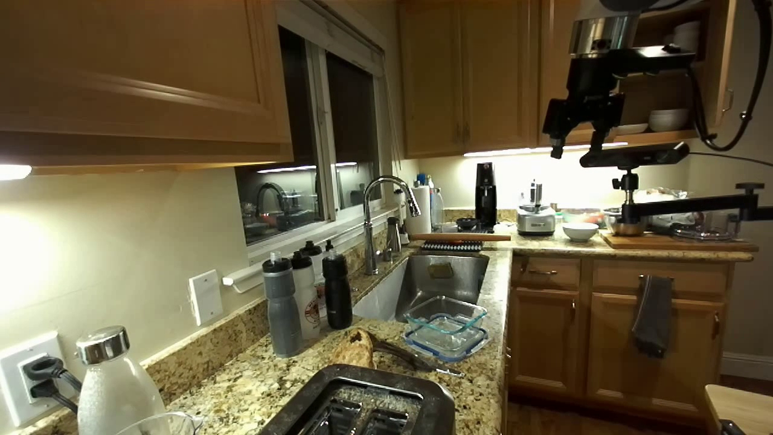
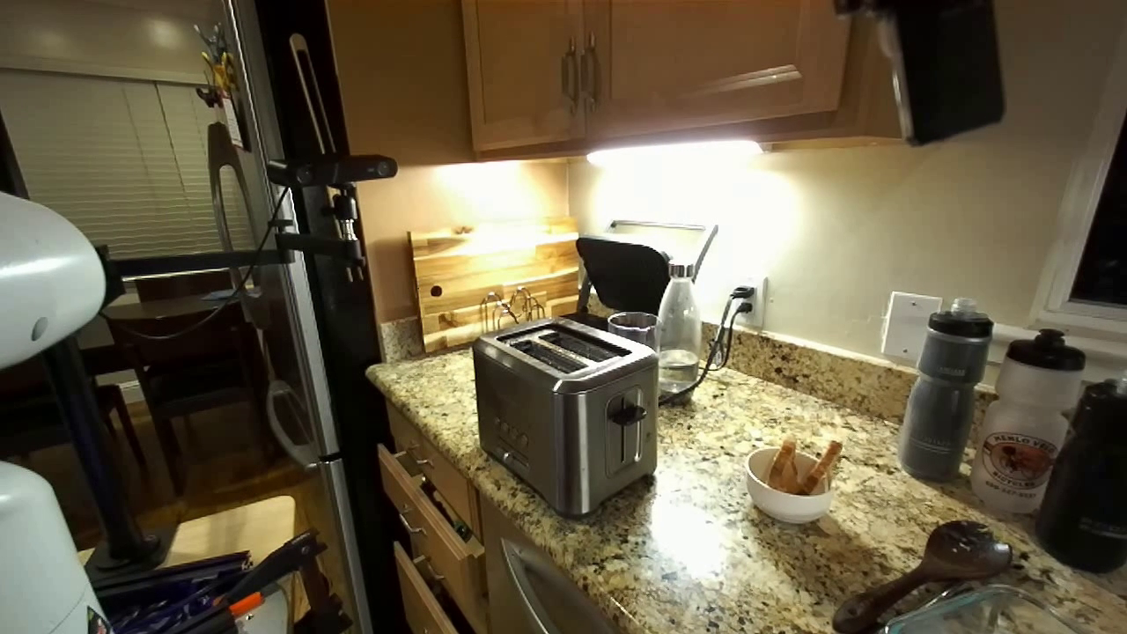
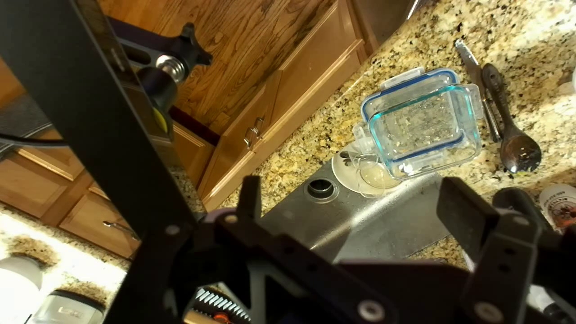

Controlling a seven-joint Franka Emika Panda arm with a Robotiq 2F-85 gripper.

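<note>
High above the counter, in the first exterior view, my gripper points downward, its fingers spread and nothing between them. The wrist view has the open gripper over the steel sink. A glass container rests on a blue-edged clear lid beside the sink. Right of these lie a dark spoon and a knife. In the second exterior view, a white bowl holding brown bread-like pieces stands beside the steel toaster.
Several water bottles line the wall near the faucet. A glass carafe stands behind the toaster. A camera arm extends near my gripper. The white bowl stands on the counter between toaster and spoon.
</note>
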